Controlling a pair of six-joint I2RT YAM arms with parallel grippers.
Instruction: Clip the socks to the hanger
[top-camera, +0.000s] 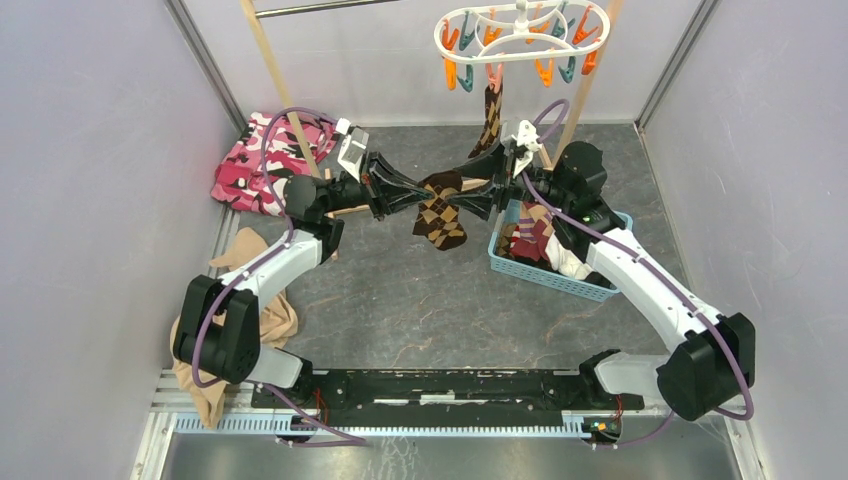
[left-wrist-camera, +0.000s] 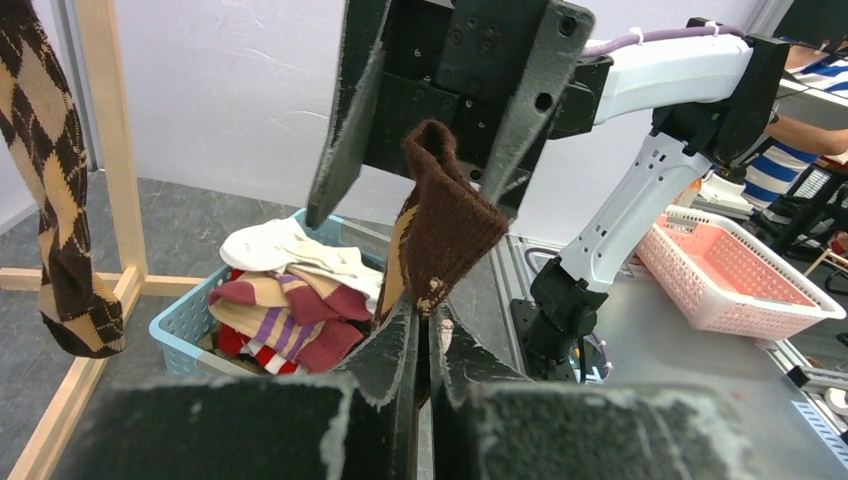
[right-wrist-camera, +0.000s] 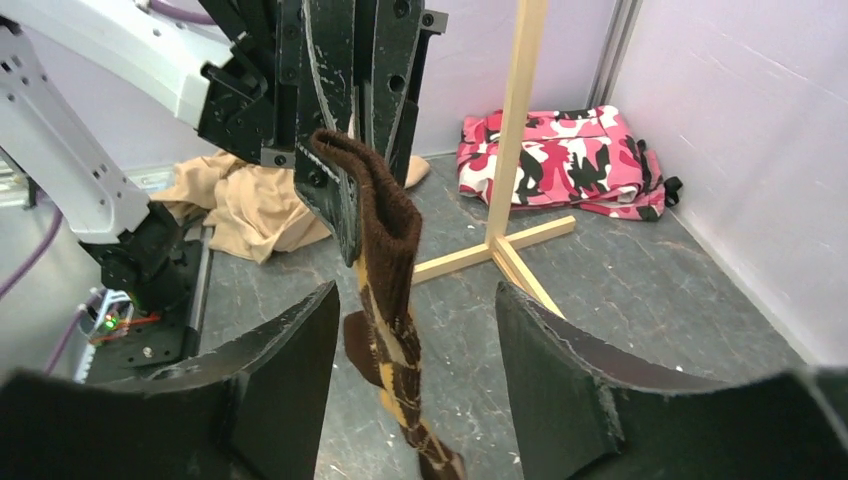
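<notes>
A brown and tan argyle sock (top-camera: 440, 222) hangs in the air, its upper part pinched by my left gripper (top-camera: 424, 195), which is shut on it. In the left wrist view the sock's dark cuff (left-wrist-camera: 448, 215) stands above my left gripper's fingertips. From the right, my right gripper (top-camera: 456, 186) faces the cuff with its fingers parted; in the right wrist view the sock (right-wrist-camera: 385, 230) shows beyond the gap between its fingers. Another argyle sock (top-camera: 490, 118) dangles from a pink clip on the white oval hanger (top-camera: 520, 56), which carries several orange and teal clips.
A blue basket (top-camera: 555, 281) of socks stands below my right arm. Wooden rack posts (top-camera: 273, 60) rise behind. Pink camouflage fabric (top-camera: 250, 165) and tan cloth (top-camera: 275, 310) lie at left. The middle front floor is clear.
</notes>
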